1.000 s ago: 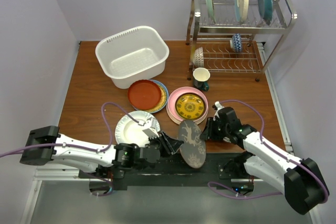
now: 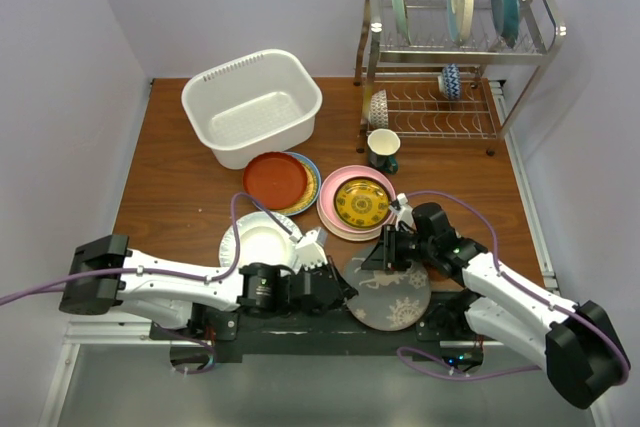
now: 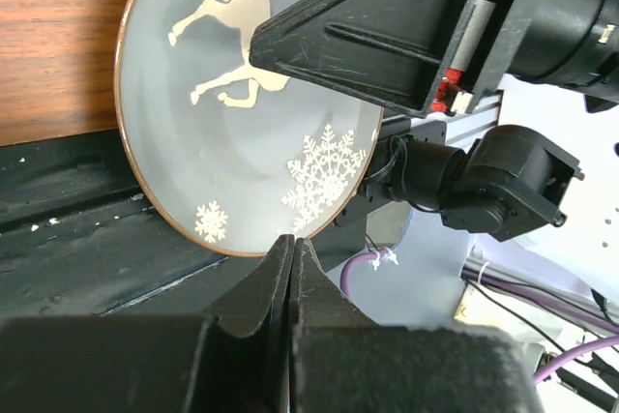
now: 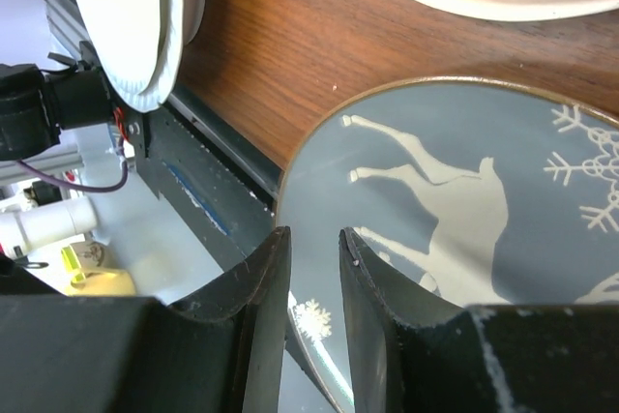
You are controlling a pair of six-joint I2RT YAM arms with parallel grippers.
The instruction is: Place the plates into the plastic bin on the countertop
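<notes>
The grey plate with pale deer and snowflakes (image 2: 398,305) lies nearly face up at the counter's front, its near side over the black front rail. In the left wrist view, my left gripper is shut with nothing between its fingers; the plate's rim (image 3: 235,253) is just beyond its tips. My right gripper is open by a narrow gap, above the plate's face (image 4: 406,210), with no rim between its fingers. At the back left stands the empty white plastic bin (image 2: 215,87).
Behind the grey plate is a pink plate stack (image 2: 330,185) topped by a yellow dish (image 2: 361,203). Left of it lie a red-brown plate (image 2: 274,180) and a white plate (image 2: 250,238). A mug (image 2: 383,147) and metal dish rack (image 2: 372,42) stand back right.
The grey plate has gone from steeply tilted to nearly flat and shifted right. My left gripper has closed. Its fingers missed the grey plate's rim and came together just short of it. The right gripper moved left across the plate's face.
</notes>
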